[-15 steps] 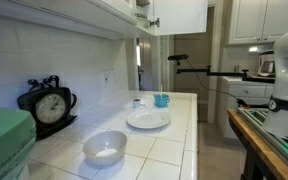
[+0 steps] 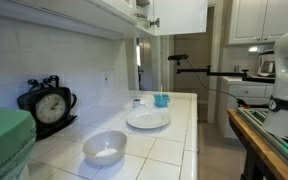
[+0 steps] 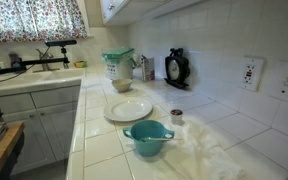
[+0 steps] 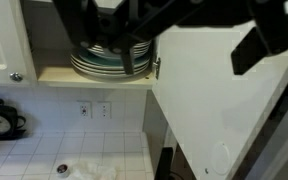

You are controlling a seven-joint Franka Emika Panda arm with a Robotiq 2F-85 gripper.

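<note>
At the top of the wrist view my gripper shows as dark, blurred fingers set wide apart. Nothing shows between them but the edge of some stacked plates and the white open cabinet door (image 4: 209, 100) behind. A stack of plates (image 4: 109, 64) sits on the cabinet shelf, partly hidden by the left finger. On the counter, exterior view 1 shows a grey bowl (image 2: 105, 147) nearest, then a white plate (image 2: 149, 118), and a teal two-handled pot (image 2: 161, 100) at the far end. All stand apart from the gripper, which neither exterior view clearly shows.
The open door (image 2: 181, 17) juts out above the counter's far end. A black clock (image 2: 50, 106) leans by the wall near a green-lidded container (image 2: 6, 140). A small metal cup (image 3: 177, 117) and a crumpled clear wrap (image 3: 206, 158) lie by the pot. Counter tiles around the plate are bare.
</note>
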